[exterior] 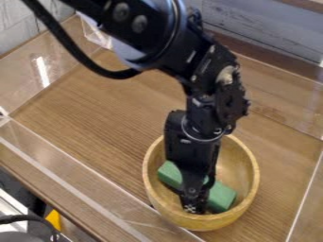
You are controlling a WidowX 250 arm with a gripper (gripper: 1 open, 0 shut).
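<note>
A yellowish wooden bowl (245,206) stands on the wooden surface at the lower middle. In it lies an elongated green object (220,196), partly covered by my black gripper (195,194), which reaches down into the bowl. Its fingers are over and beside the green object; how far apart they stand is hard to see, and whether they touch it I cannot tell.
The wooden tray floor (94,113) is clear to the left and behind the bowl, bounded by clear and white walls. A small yellow item (53,217) and dark cable lie outside at the lower left.
</note>
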